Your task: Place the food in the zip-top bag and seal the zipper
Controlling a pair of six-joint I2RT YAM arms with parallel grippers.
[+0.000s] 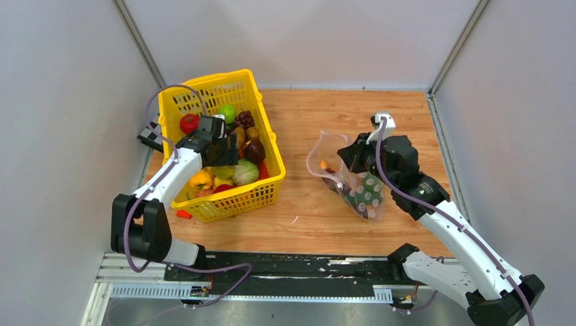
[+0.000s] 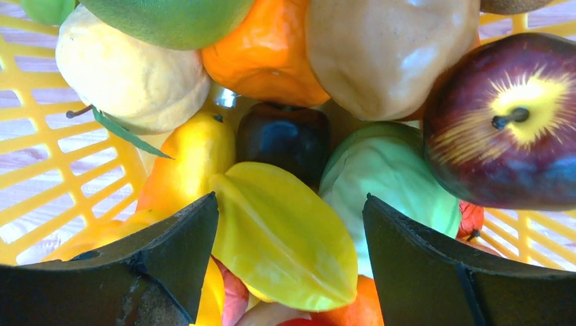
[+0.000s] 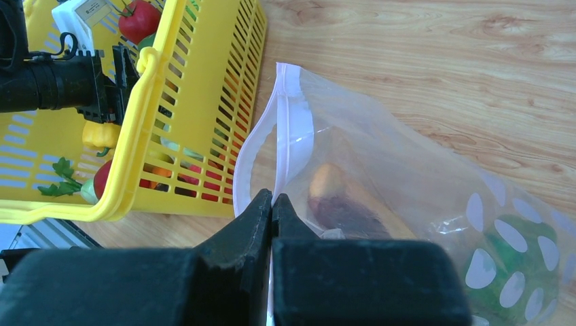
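Note:
In the left wrist view, my left gripper is open above a yellow star fruit (image 2: 285, 234), one finger to each side of it. The fruit lies among the other food in the yellow basket (image 1: 231, 204); whether a finger touches it, I cannot tell. My right gripper is shut on the thin rim of the clear zip top bag (image 3: 367, 122). The bag's mouth gapes toward the basket, and inside it lies a brownish, elongated food item (image 3: 339, 200). White dots on green mark the bag's lower part.
Close around the left fingers are a green cabbage (image 2: 390, 180), a dark red apple (image 2: 502, 129), an orange pepper (image 2: 187, 159) and a dark fruit (image 2: 285, 139). Bare wooden table (image 1: 299, 234) separates basket and bag.

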